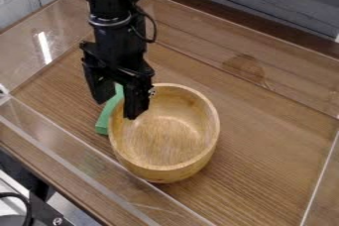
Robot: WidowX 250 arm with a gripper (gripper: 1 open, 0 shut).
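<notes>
A black robot arm reaches down from the top to my gripper (117, 96), which is open over the left rim of a tan oval bowl (172, 141). A green object (109, 119) lies just left of the bowl, partly hidden behind the fingers and the bowl's rim. I cannot tell whether the fingers touch either one.
The wooden table (259, 81) is clear to the right and behind the bowl. Pale edges border it at the left, and a black cable shows at the lower left corner.
</notes>
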